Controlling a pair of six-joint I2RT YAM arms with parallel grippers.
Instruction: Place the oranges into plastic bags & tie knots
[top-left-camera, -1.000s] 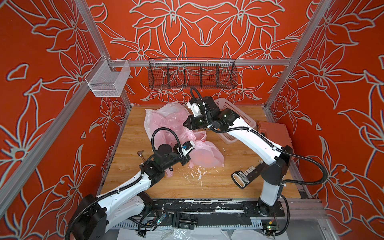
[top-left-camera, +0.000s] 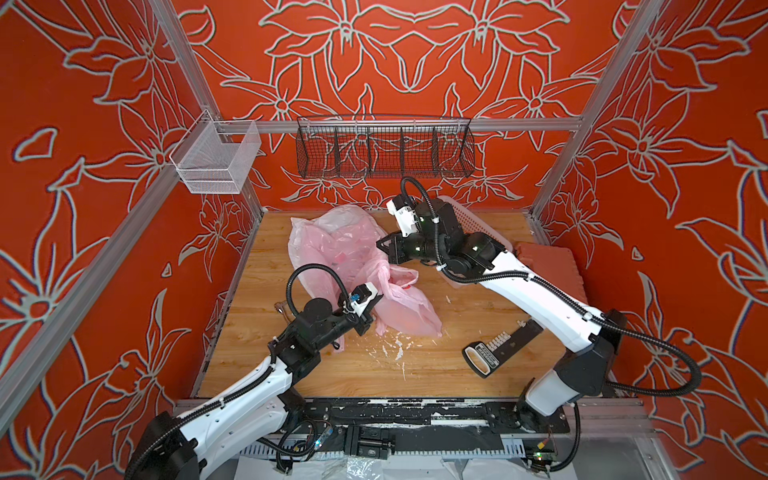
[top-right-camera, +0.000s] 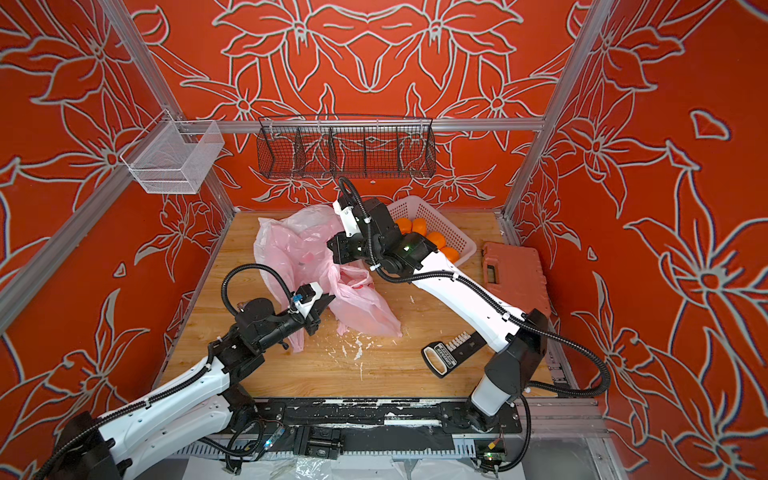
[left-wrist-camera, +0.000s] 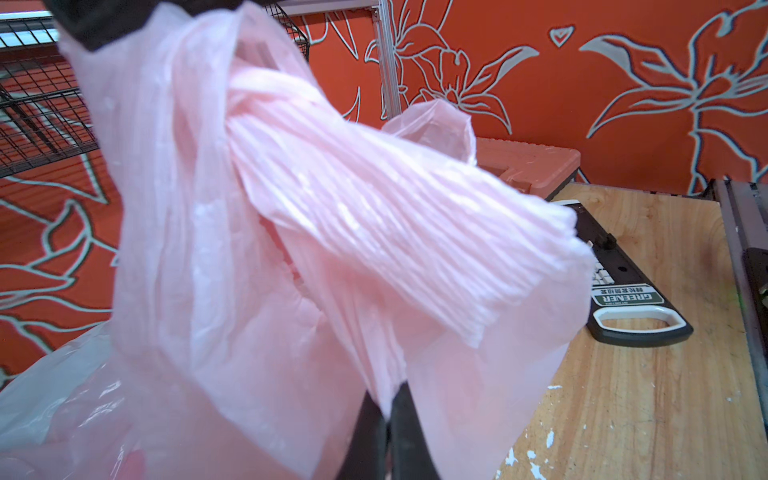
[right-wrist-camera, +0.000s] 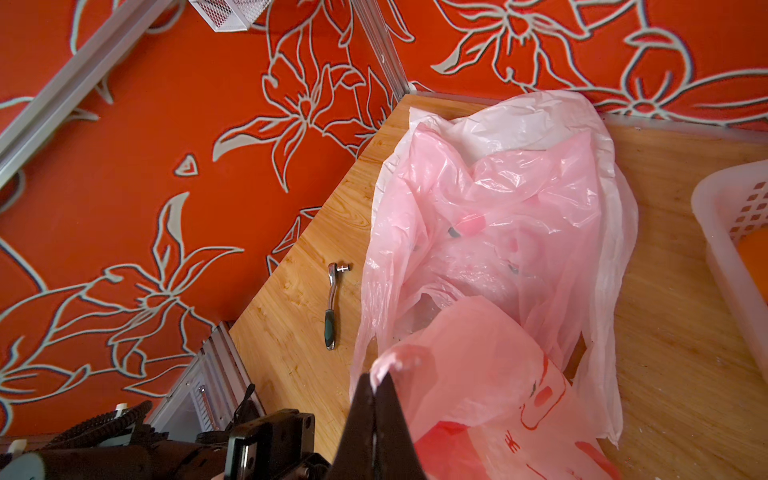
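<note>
A pink plastic bag (top-left-camera: 408, 308) is stretched and twisted between my grippers over the table's middle. In the left wrist view my left gripper is shut on its gathered strand, with crinkled plastic filling the view. Higher and behind it, my right gripper is shut on a pink tip of the bag. More pink and white bags (right-wrist-camera: 504, 192) lie flat at the back left. Oranges (top-right-camera: 436, 239) sit in a pink basket (top-right-camera: 456, 240) at the back right, partly behind my right arm.
An orange case (top-right-camera: 516, 280) lies on the right, with a black toolkit (top-right-camera: 444, 360) in front. A ratchet (right-wrist-camera: 329, 312) lies at the left. Wire baskets (top-left-camera: 384, 148) hang above the back. Front-middle table (top-left-camera: 416, 368) is clear apart from white scraps.
My right gripper has moved right and slightly up. My left gripper has shifted slightly toward the front left, and the bag has shifted slightly with them.
</note>
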